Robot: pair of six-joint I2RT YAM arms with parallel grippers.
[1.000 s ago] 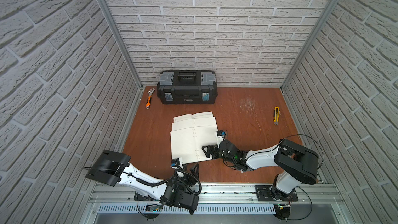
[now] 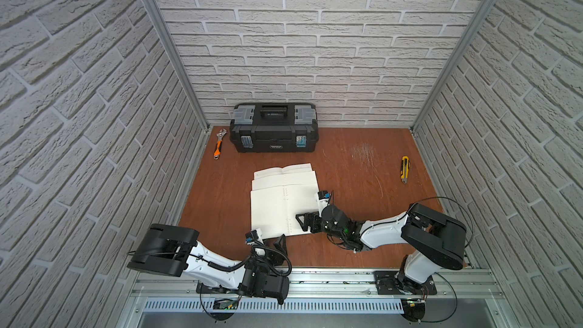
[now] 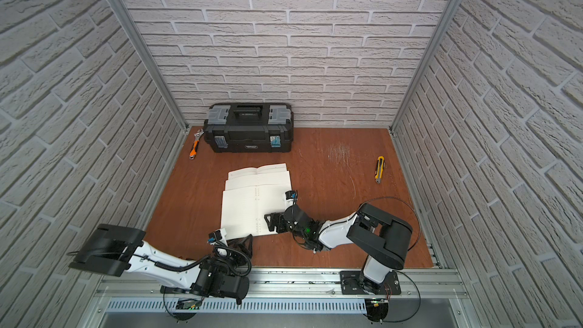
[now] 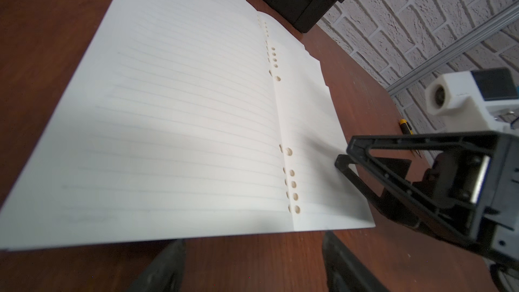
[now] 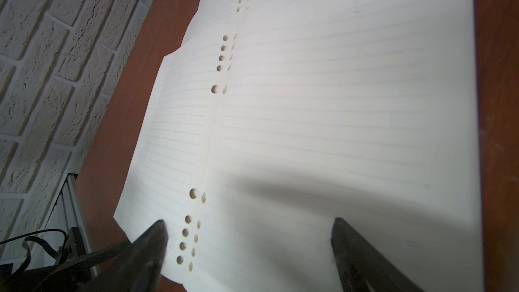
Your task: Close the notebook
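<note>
The notebook (image 2: 270, 206) lies open on the table, with punched holes running along its middle fold. In the left wrist view its left-hand page (image 4: 178, 124) has its near edge raised a little off the table. My left gripper is open just in front of that edge, its left finger (image 4: 167, 267) close to the page's underside; whether they touch cannot be told. My right gripper stands open over the near part of the right-hand page, fingers apart with only paper behind the gap. Contact of its tips with the page is unclear.
A black toolbox (image 2: 274, 136) stands behind the notebook. An orange-handled wrench (image 2: 218, 145) lies at the back left, a yellow cutter (image 2: 405, 169) at the far right. Bare table (image 2: 364, 167) extends to the notebook's right. Both arms are close together at the notebook's near edge.
My left gripper has moved slightly left and forward, up to the notebook's near edge. The left page's outline has shifted slightly. The right arm is unmoved.
</note>
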